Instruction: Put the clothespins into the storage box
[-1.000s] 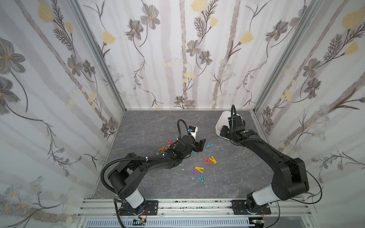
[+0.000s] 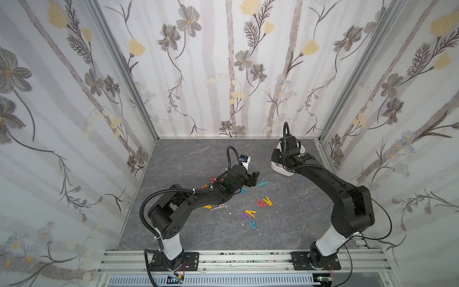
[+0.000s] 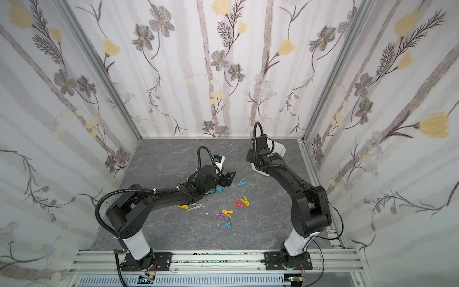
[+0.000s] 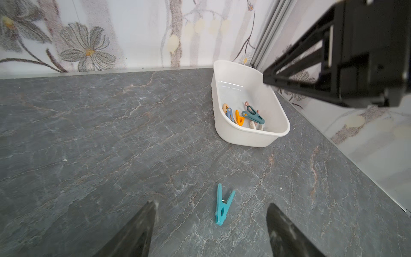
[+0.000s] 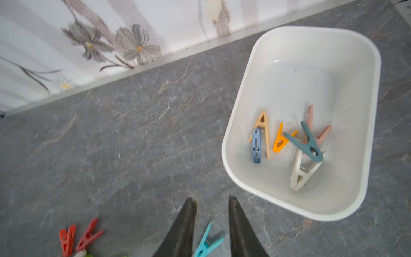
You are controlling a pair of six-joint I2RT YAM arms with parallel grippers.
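The white storage box (image 5: 299, 85) stands at the back right, holding several clothespins, among them a teal one (image 5: 309, 147) and an orange one (image 5: 279, 139). My right gripper hangs over the table just beside the box, fingers apart with nothing between them. My left gripper is raised left of centre, fingers apart and empty, with a cyan clothespin (image 4: 222, 207) on the table beyond them. More loose clothespins lie about the middle: yellow (image 2: 266, 201), red (image 2: 260, 203), purple (image 2: 244, 215), grey (image 3: 194, 206); some are hidden under my left arm.
Grey table (image 4: 107, 141) is clear at the back left and front right. Patterned walls enclose the back and sides. My right arm partly covers the box in both top views.
The loose clothespins in view look unmoved.
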